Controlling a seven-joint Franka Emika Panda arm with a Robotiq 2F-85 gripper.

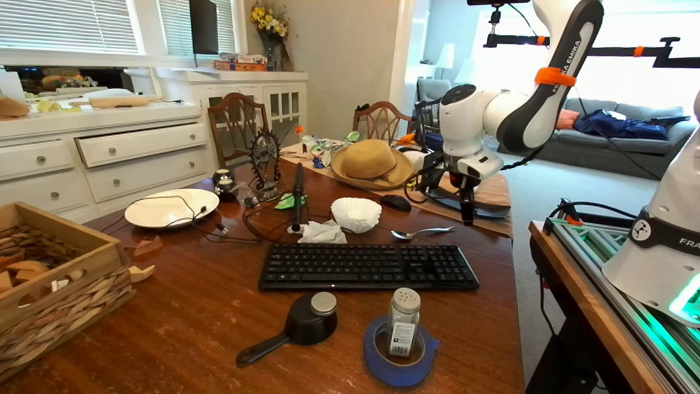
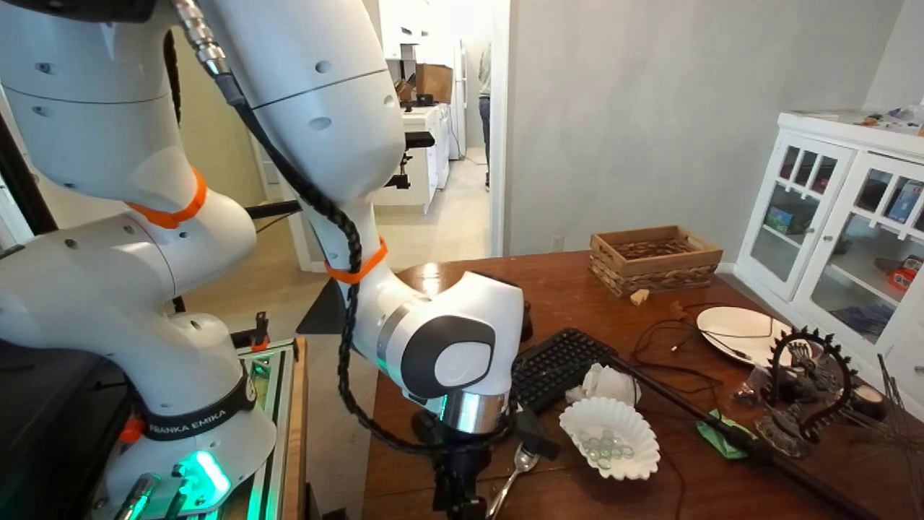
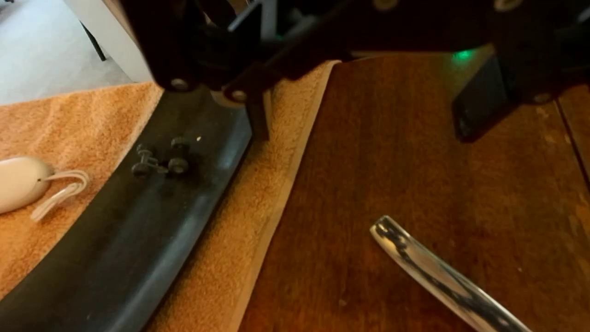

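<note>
My gripper (image 1: 467,216) hangs above the right side of the wooden table, fingers pointing down. In the wrist view its two fingers (image 3: 482,102) stand wide apart with bare table between and below them, so the gripper is open and empty. A shiny spoon handle (image 3: 442,268) lies on the wood at the lower right of that view, apart from both fingers. The whole spoon (image 1: 423,232) shows in exterior view 1, between the keyboard (image 1: 371,266) and a white fluted bowl (image 1: 355,214). Clear glass pieces (image 2: 608,447) sit inside the bowl.
Beside the gripper a dark curved board (image 3: 160,232) with small wheels rests on an orange towel (image 3: 276,182). A straw hat (image 1: 371,161) and a mouse (image 1: 396,202) are nearby. Toward the front stand a black pan (image 1: 311,322) and a shaker (image 1: 403,315) within blue tape (image 1: 387,371).
</note>
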